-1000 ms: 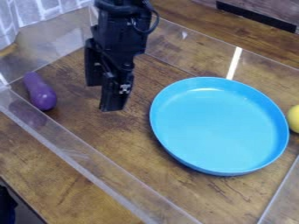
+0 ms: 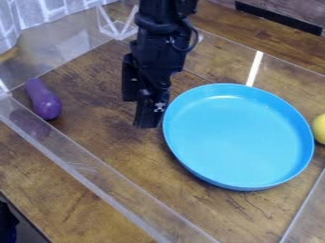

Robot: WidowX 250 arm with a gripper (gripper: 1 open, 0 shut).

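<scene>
My black gripper (image 2: 141, 102) hangs over the wooden floor of the enclosure in the middle, just left of a large blue round tray (image 2: 237, 135). It is open, with no object visible between its fingers. A purple eggplant-shaped object (image 2: 44, 100) lies at the left, apart from the gripper.
A yellow object (image 2: 318, 134) is partly in view at the right edge, beside the tray. Clear plastic walls border the workspace. Bare wood (image 2: 114, 157) lies in front of and left of the tray.
My gripper has moved to the right, toward the blue tray, and slightly down in the picture. The tray and purple object have not moved.
</scene>
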